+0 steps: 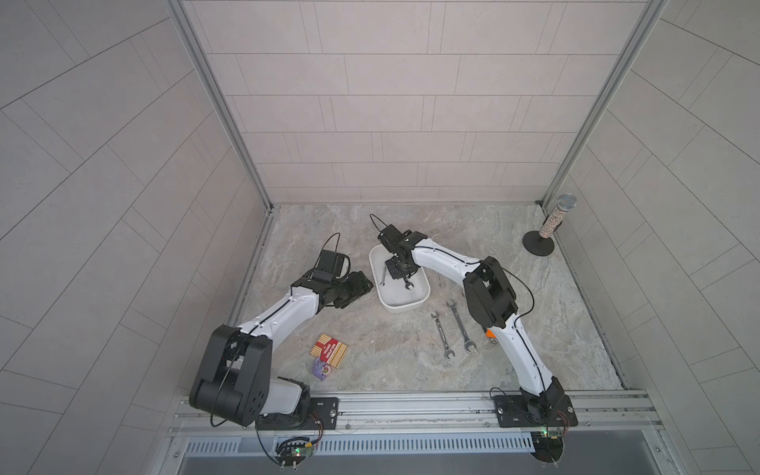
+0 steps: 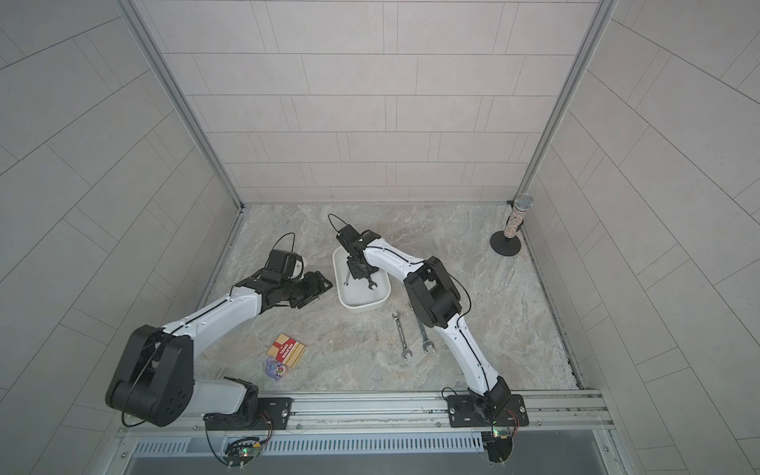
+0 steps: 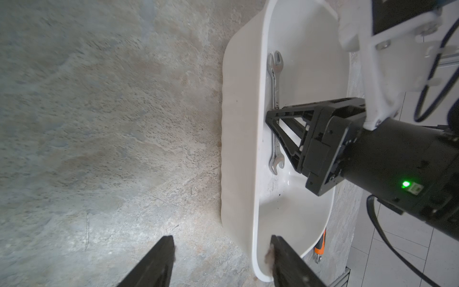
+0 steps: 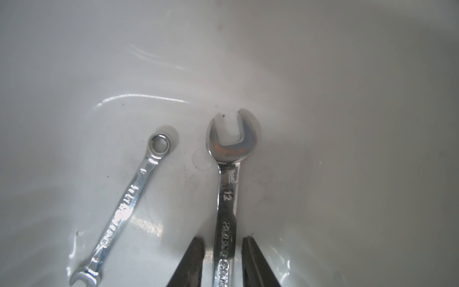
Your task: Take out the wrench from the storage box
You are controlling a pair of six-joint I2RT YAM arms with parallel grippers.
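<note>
A white storage box (image 1: 402, 307) stands mid-table with two silver wrenches inside. In the right wrist view, the larger wrench (image 4: 226, 205), marked 12, lies lengthwise between the open fingers of my right gripper, a gap showing on both sides. A smaller wrench (image 4: 125, 205) lies to its left on the box floor. The left wrist view shows the right gripper's dark fingers (image 3: 286, 138) reaching down inside the box over the wrenches. My left gripper hovers outside the box's left side, part open, with nothing between its fingers.
Two more wrenches, one short (image 1: 441, 334) and one long (image 1: 460, 324), lie right of the box beside an orange-handled tool (image 1: 490, 333). A red-yellow packet (image 1: 329, 350) lies front left. A microphone (image 1: 546, 228) stands back right. Table front of the box is bare.
</note>
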